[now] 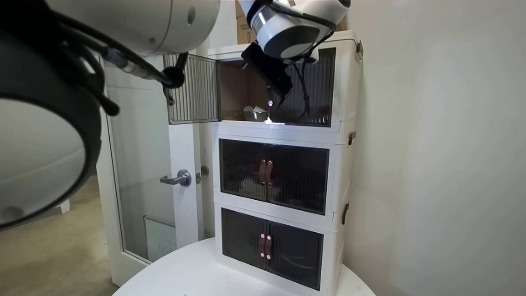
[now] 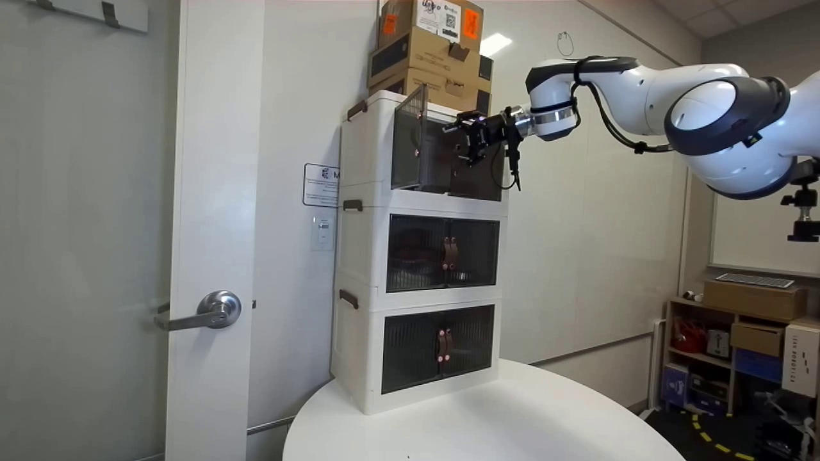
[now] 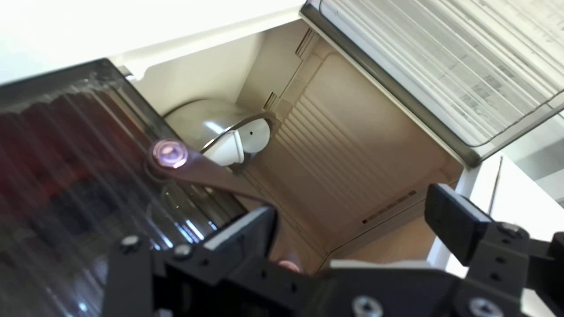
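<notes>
The top cabinet (image 2: 366,146) has its left door (image 1: 193,89) swung wide and its right door (image 3: 68,174) closed. On the right door is a brown strap handle (image 3: 211,174) with a shiny pink stud. In the wrist view my gripper is open in front of the cabinet opening. One finger (image 3: 246,235) is close to the strap; whether they touch I cannot tell. The other finger (image 3: 452,219) stands clear at the opposite side. Inside, a metal bowl (image 3: 203,119) holds white pieces (image 3: 227,149).
Below are the closed doors of the middle cabinet (image 1: 298,177) and bottom cabinet (image 1: 296,254). The stack stands on a round white table (image 2: 461,426), whose front is clear. Cardboard boxes (image 2: 430,57) sit on top.
</notes>
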